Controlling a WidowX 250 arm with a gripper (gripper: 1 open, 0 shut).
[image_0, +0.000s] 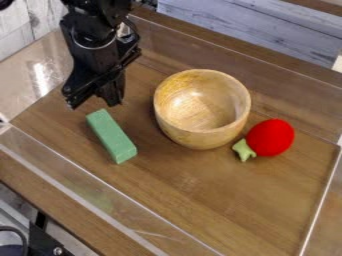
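Note:
My black gripper (94, 92) is at the upper left, above the wooden table and just behind a green block (111, 135), apart from it. It is shut, with nothing visible between its fingers. A wooden bowl (202, 132) stands at the centre, and a red toy vegetable (270, 137) with a green stem lies to its right.
The table (227, 205) is clear at the front and right. Clear raised edging runs along its left side, and a pale plank wall is at the back.

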